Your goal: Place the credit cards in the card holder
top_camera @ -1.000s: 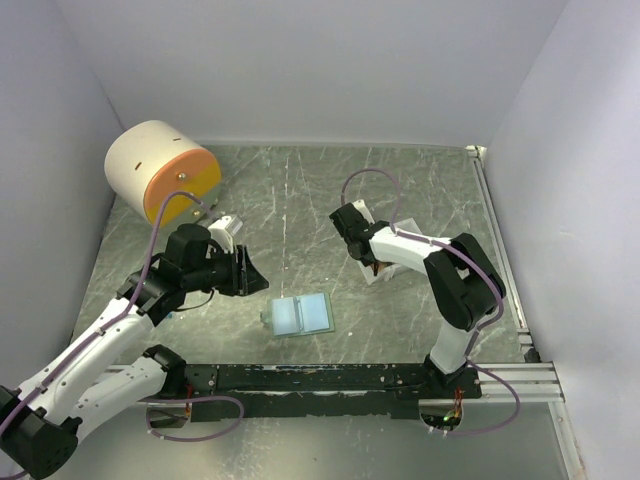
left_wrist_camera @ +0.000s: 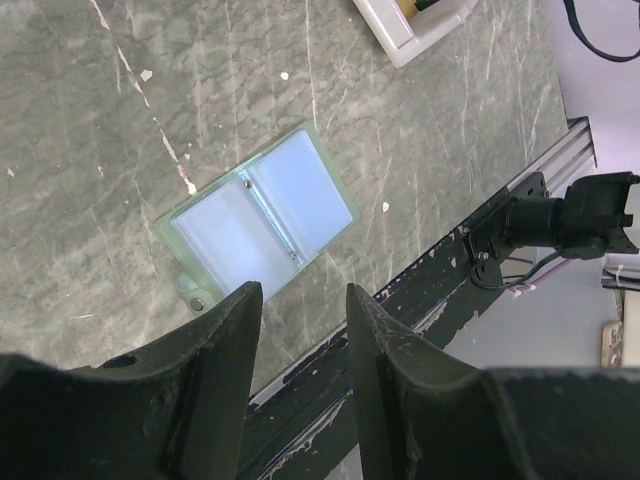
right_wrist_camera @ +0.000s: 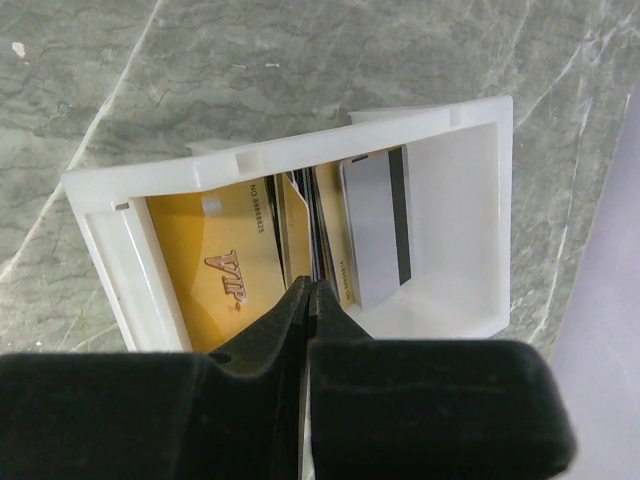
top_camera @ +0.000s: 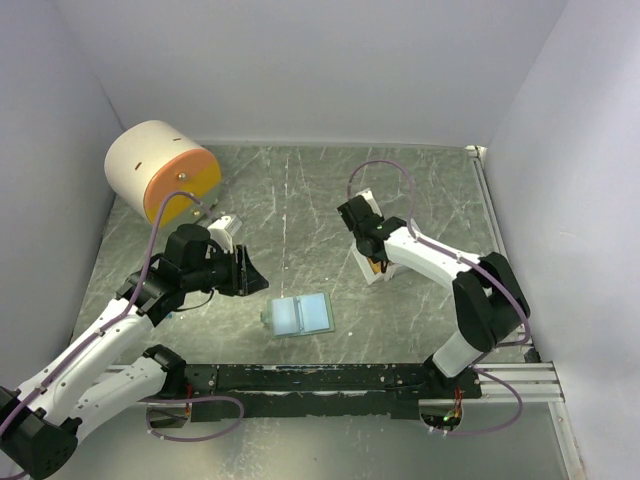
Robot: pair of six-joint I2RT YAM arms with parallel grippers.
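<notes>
The card holder (left_wrist_camera: pixel 215 225), green-edged with pale blue sleeves and a clasp tab, lies open and flat on the table. No card shows in its sleeves. My left gripper stands open near it, nothing between its fingers. A white tray (right_wrist_camera: pixel 300 150) holds the credit cards: a gold card (right_wrist_camera: pixel 220 265) at the left, a grey card (right_wrist_camera: pixel 370 230) with a black stripe at the right, and several more leaning edge-up between them. Over these middle cards my right gripper is shut. No card shows clearly between its fingers; whether the tips touch an edge is unclear.
A white cylinder (top_camera: pixel 150 168) with an orange end lies at the back left. Dark rail (top_camera: pixel 300 378) edges the table's front. Bare marble tabletop (top_camera: pixel 315 205) separates the two arms. Grey walls close in the back and sides.
Over the last second my right arm has shifted right, and its gripper has drawn slightly to the right above the tray. The left arm and the card holder are unmoved.
</notes>
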